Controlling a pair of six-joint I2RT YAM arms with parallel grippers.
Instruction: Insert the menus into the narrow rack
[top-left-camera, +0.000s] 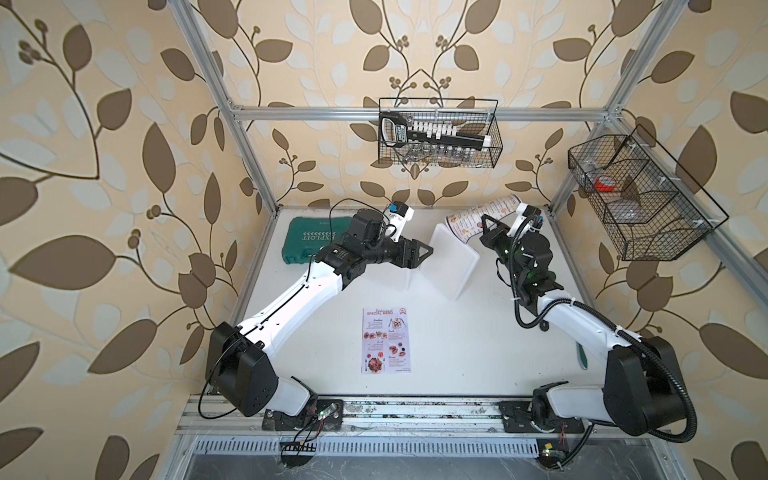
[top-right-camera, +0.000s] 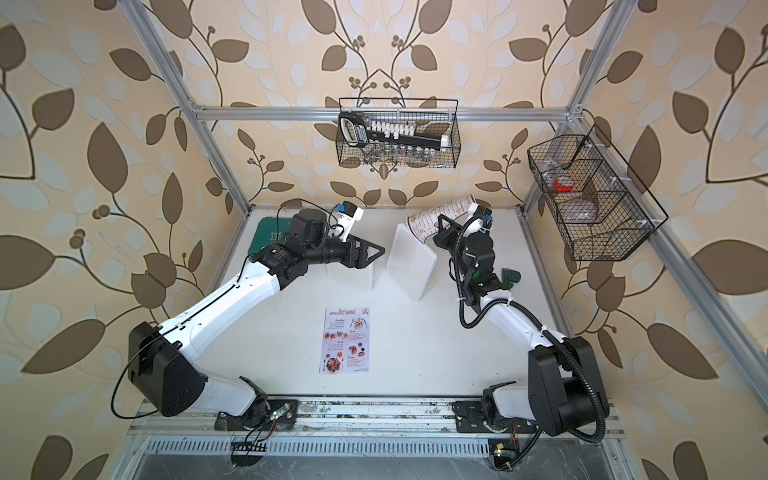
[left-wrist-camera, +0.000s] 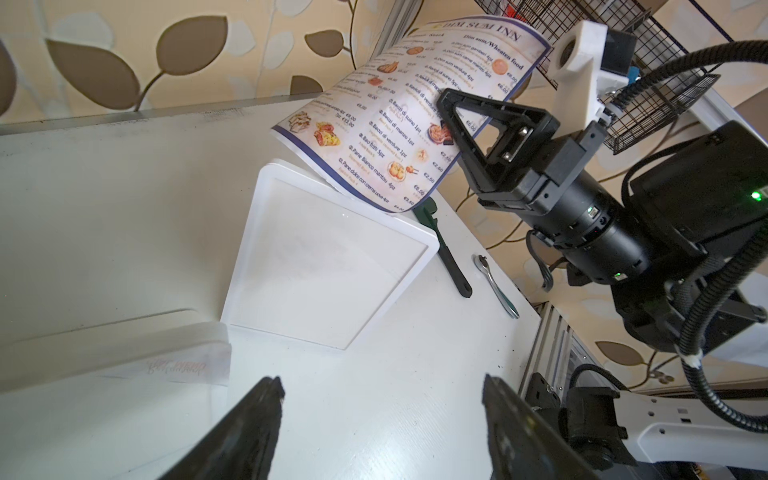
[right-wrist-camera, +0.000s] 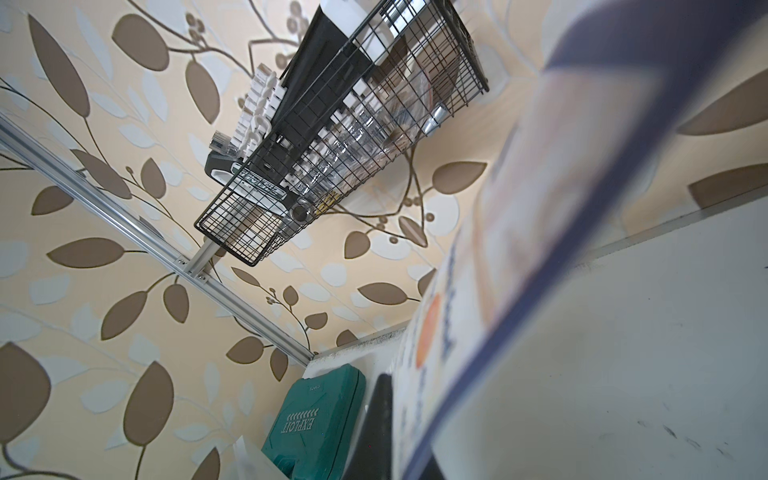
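Observation:
My right gripper is shut on the edge of a curved menu (left-wrist-camera: 400, 104) headed "Dim Sum Inn", above the back right of the table. The menu's lower end overlaps the top edge of a tilted white panel-like piece (left-wrist-camera: 320, 256) in the left wrist view; whether they touch I cannot tell. Left of that piece stands a white box-like item (left-wrist-camera: 160, 352), mostly hidden by my left arm from above. My left gripper is part open and empty, near the tilted piece. A second menu (top-left-camera: 386, 341) lies flat, face up, at the table's front.
A green case (top-left-camera: 316, 238) rests at the back left. Wire baskets hang on the back wall (top-left-camera: 438, 134) and the right side (top-left-camera: 644, 192). A green-handled tool (top-left-camera: 581, 355) lies near the right edge. The front right of the table is clear except for the green-handled tool.

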